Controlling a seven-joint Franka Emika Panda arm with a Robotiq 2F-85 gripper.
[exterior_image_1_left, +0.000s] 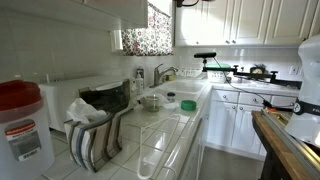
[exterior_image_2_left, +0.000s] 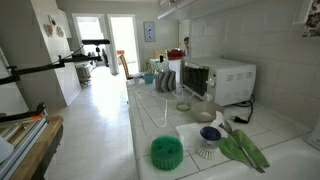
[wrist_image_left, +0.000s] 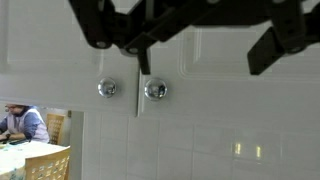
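Note:
In the wrist view my gripper stands open, its two dark fingers (wrist_image_left: 272, 50) wide apart with nothing between them. Behind it are white cabinet doors (wrist_image_left: 225, 95) with two round silver knobs (wrist_image_left: 155, 89) set side by side at a door seam. The knobs lie below and left of the gap between the fingers, and no contact with them shows. A dark part of the arm (exterior_image_1_left: 188, 4) shows at the top edge of exterior view 1, in front of the upper cabinets. Exterior view 2 does not clearly show the gripper.
The white counter (exterior_image_2_left: 135, 115) holds a green round container (exterior_image_2_left: 167, 152), a dark blue cup (exterior_image_2_left: 210, 134), green leaf-shaped items (exterior_image_2_left: 243, 150), a striped rack (exterior_image_1_left: 95, 138), a red-lidded tub (exterior_image_1_left: 22, 125) and a toaster oven (exterior_image_2_left: 222, 82). The floor (exterior_image_2_left: 95, 110) is clear. A person (wrist_image_left: 32, 124) sits far off.

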